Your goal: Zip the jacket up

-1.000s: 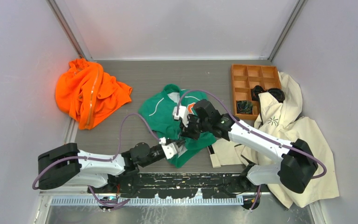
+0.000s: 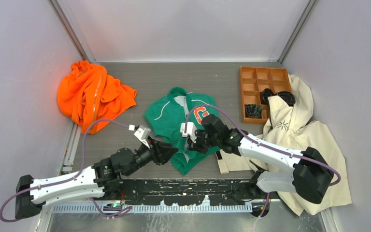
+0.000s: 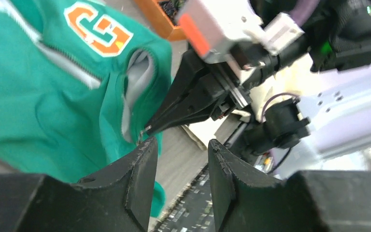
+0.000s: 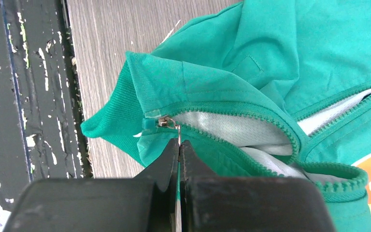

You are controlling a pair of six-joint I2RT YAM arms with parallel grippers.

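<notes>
The green jacket [image 2: 169, 116] lies on the wooden table with its orange G logo and open zipper showing. In the right wrist view the metal zipper slider and pull [image 4: 169, 122] sit at the bottom of the zipper, and my right gripper is shut on the pull tab. My left gripper stands open to the lower left of the jacket, nothing between its fingers, with the right gripper beside it in the left wrist view.
An orange hoodie [image 2: 92, 99] lies at the left, a wooden compartment tray [image 2: 251, 79] with dark items at the back right, and cream cloth [image 2: 319, 154] on the right. Grey table shows behind the jacket.
My left arm has drawn back to the left, away from the zipper, and turned. My right gripper has moved slightly toward the front of the table.
</notes>
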